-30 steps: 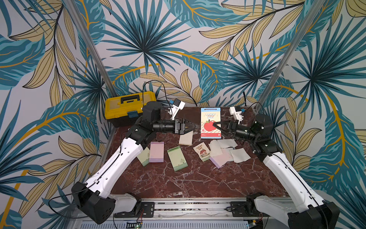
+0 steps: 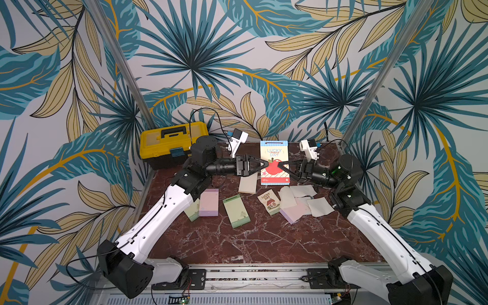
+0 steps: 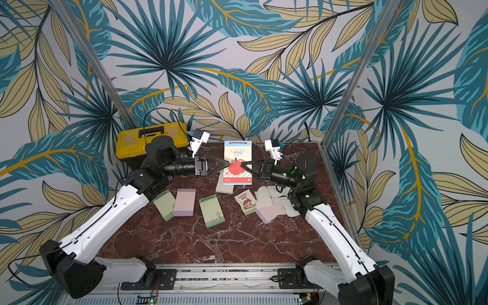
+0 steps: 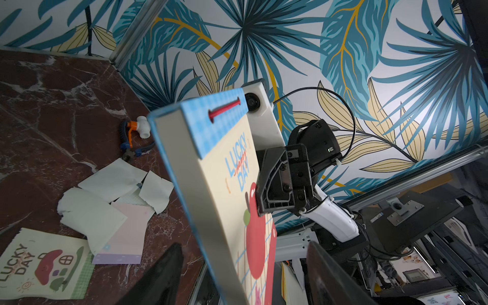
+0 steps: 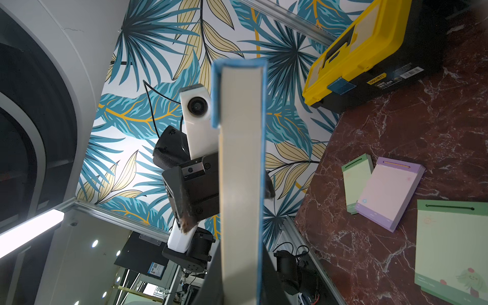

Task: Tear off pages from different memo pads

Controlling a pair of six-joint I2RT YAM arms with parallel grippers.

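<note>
The thick apple "Lucky Day" memo pad (image 2: 275, 178) is held upright above the table, front facing the top cameras. My right gripper (image 2: 281, 164) is shut on its right edge, its arm showing behind the pad in the left wrist view. At the opposite edge is my left gripper (image 2: 265, 164), fingers parted, with the pad (image 4: 203, 188) between its blurred fingers; whether they touch it cannot be told. From the right wrist view the pad (image 5: 241, 178) appears edge-on, a blue cover on its back face and only a short blue flap at the top of the front. It hides part of both grippers.
Below lie a green pad (image 2: 236, 211), a lilac pad (image 2: 209, 202), a second green pad (image 2: 192, 210), a beige pad (image 2: 248, 184) and a small "Lucky Day" pad (image 2: 269, 201). Loose sheets (image 2: 320, 207) cover another lilac pad at right. A yellow toolbox (image 2: 172, 137) stands back left.
The right gripper has carried the apple pad leftward. My left gripper has shifted slightly right, so its fingertips now overlap the pad's left edge instead of standing apart from it.
</note>
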